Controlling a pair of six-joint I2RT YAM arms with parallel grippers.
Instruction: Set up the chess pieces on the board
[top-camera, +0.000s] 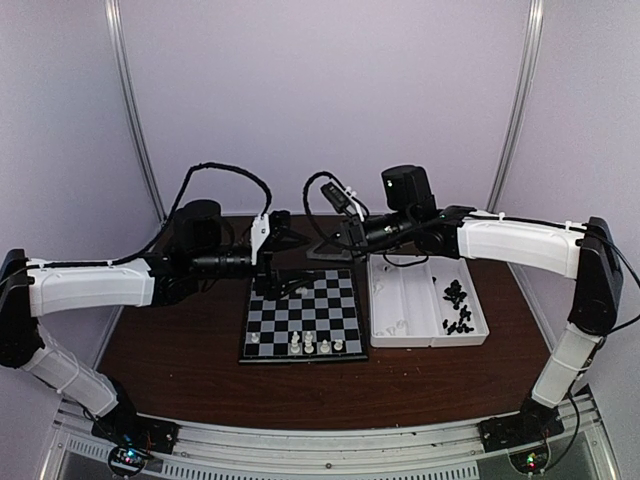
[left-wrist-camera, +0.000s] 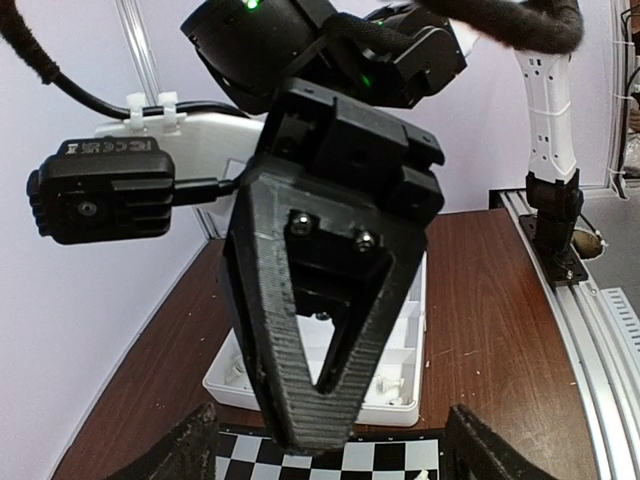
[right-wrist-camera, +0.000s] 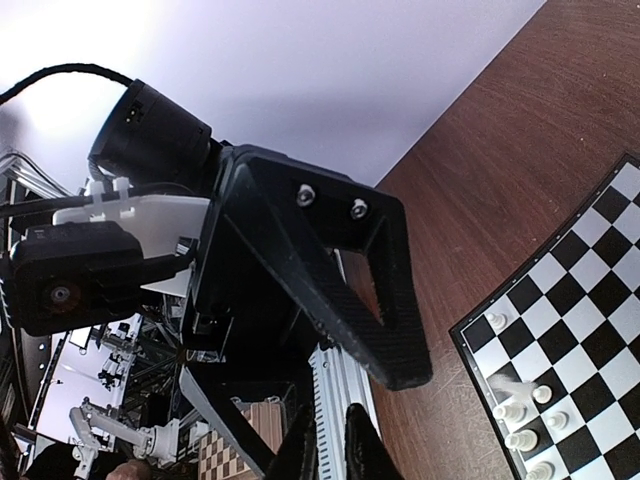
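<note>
My left gripper (top-camera: 290, 262) and right gripper (top-camera: 318, 245) face each other closely above the chessboard (top-camera: 270, 310). In the left wrist view the right gripper's dark finger fills the middle, between the left fingers, which stand apart at the bottom edge. The right wrist view shows the left gripper's frame large in front of the right fingers. Whether a piece is held at the right fingertips is hidden now. Several white pieces (top-camera: 309, 343) stand along the board's near rows, with one (top-camera: 255, 337) at the left.
A white tray (top-camera: 420, 335) right of the board holds several black pieces (top-camera: 456, 298) on the right and white pieces on the left. The wooden table (top-camera: 260, 390) is clear in front of the board.
</note>
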